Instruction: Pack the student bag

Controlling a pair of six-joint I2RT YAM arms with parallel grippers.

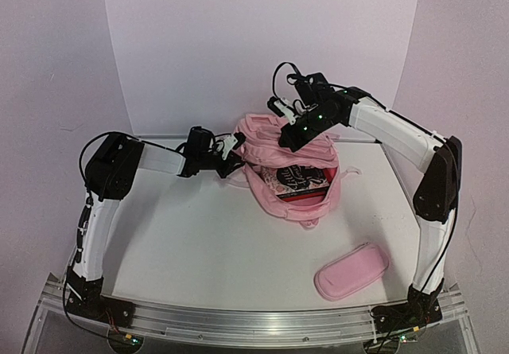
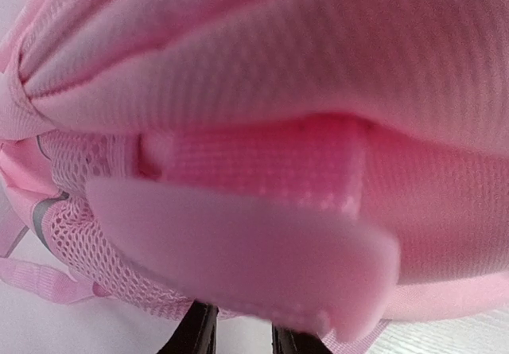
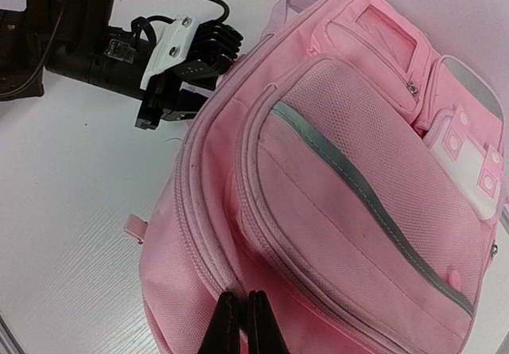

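Note:
A pink bag (image 1: 280,207) lies partly open at the table's back, with a dark patterned book (image 1: 293,180) inside its mouth. Fingers of my right gripper are closed on the zipper-lined edge of the bag's opening, and in the top view that gripper (image 1: 288,137) is over the upper panel. My left gripper (image 1: 231,167) is at the bag's left side. Its fingertips stand apart in the left wrist view, below a blurred pink flap (image 2: 246,247) and near the mesh pocket (image 2: 87,211); the flap covers part of one finger. A pink pencil case (image 1: 351,272) rests at front right.
Free white table (image 1: 191,243) stretches across the front left and middle. A metal rail (image 1: 246,314) runs along the front edge, and pale walls enclose the sides and back. Both arms converge closely around the bag.

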